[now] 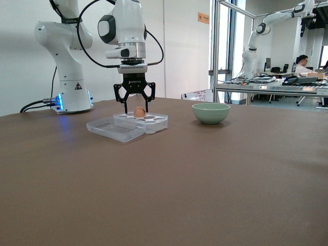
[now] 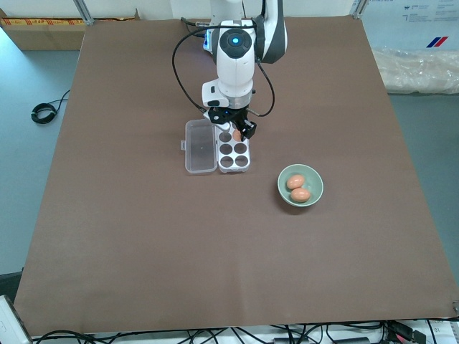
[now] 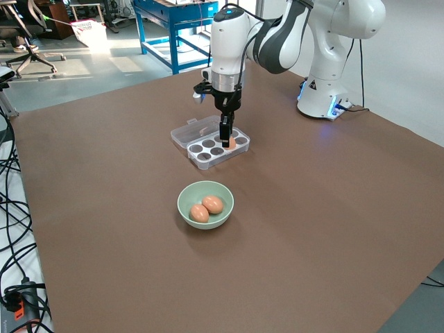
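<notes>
My black gripper hangs low over the clear egg box, its two fingers apart on either side of a brown egg that sits in one of the box's holes; the top view shows gaps beside the egg. The box's lid lies open beside the tray. A mint green bowl with two brown eggs in it stands apart from the box, nearer the front in the right view.
The brown table is clear around the box and bowl. Cables and equipment lie off the table along one edge. The white arm's base stands at the back.
</notes>
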